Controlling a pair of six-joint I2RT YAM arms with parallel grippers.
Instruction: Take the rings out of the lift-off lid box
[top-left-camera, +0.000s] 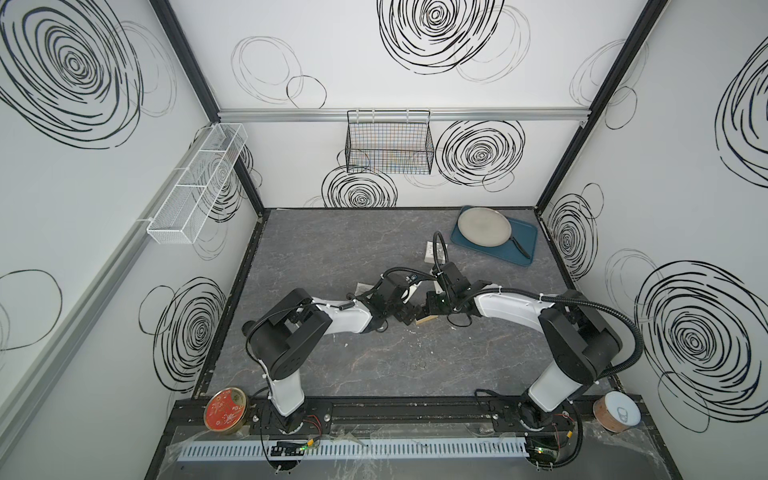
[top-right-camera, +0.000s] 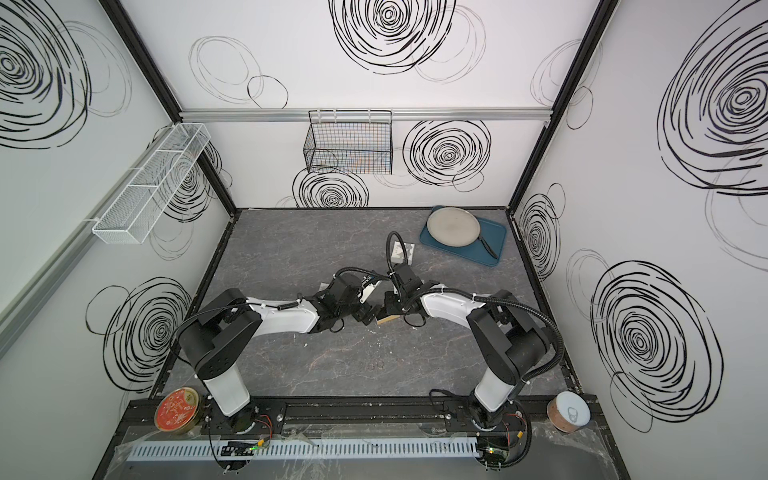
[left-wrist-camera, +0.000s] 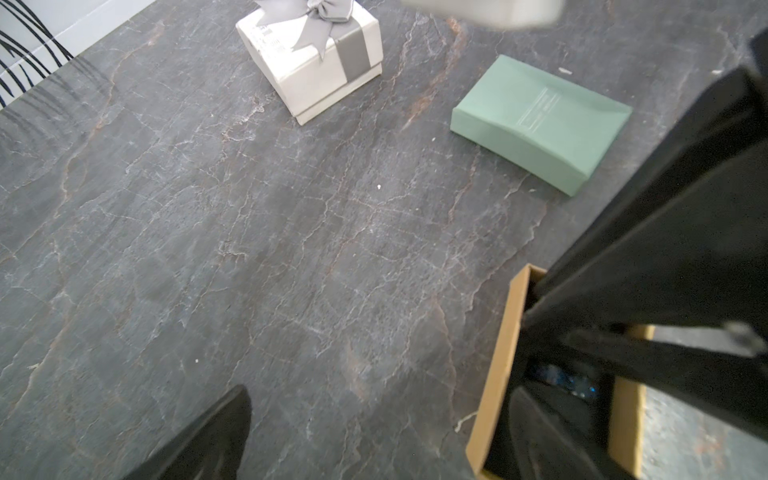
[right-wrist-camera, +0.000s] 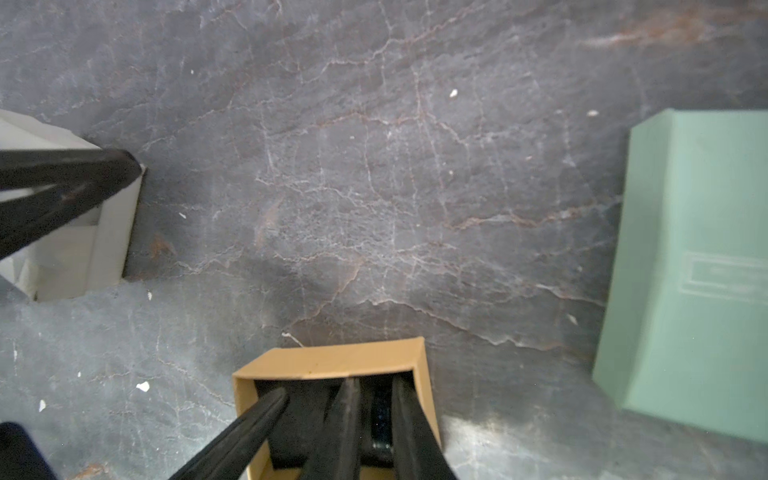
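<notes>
An open tan box with a black interior sits between my grippers; something dark and glossy inside shows in the left wrist view (left-wrist-camera: 564, 380). My right gripper's dark fingers reach into that box in both wrist views, partly open; what lies between them is hard to make out. My left gripper stands open at the box's side, one finger over its near end. A white box with a grey bow (left-wrist-camera: 304, 56) and a green box (left-wrist-camera: 536, 120) lie on the table nearby.
A blue tray (top-left-camera: 512, 252) with a pan (top-left-camera: 484, 224) is at the back right. Wire baskets (top-left-camera: 389, 144) hang on the walls. The table's back left is clear.
</notes>
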